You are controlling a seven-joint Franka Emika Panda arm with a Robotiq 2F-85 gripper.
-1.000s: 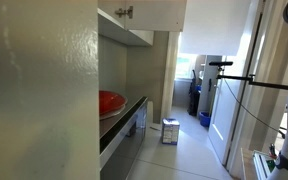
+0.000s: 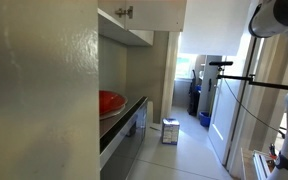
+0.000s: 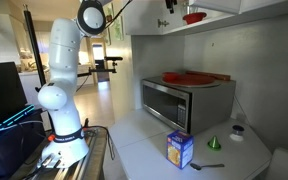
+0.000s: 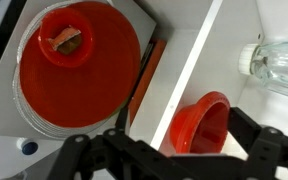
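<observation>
A red bowl (image 4: 206, 128) stands on the white cabinet shelf, close to its front edge. My gripper is open, its dark fingers (image 4: 246, 128) appearing on either side of the bowl in the wrist view. Whether they reach past its rim cannot be told. In exterior view 2 that red bowl (image 3: 194, 17) shows in the upper cabinet, with the arm (image 3: 92, 15) coming up from the left. Exterior view 1 does not show the gripper.
A clear glass bottle (image 4: 283, 66) lies beside the bowl. Below, a red plate (image 3: 196, 80) and small red bowl (image 3: 171, 77) rest on the microwave (image 3: 168, 106). A box (image 3: 180, 149), green cone (image 3: 213, 143) and spoon (image 3: 206, 166) occupy the counter. The cabinet door (image 2: 158, 13) hangs open.
The arm section at the upper right of exterior view 1 has shifted slightly, showing more of itself now. The other things there have not moved.
</observation>
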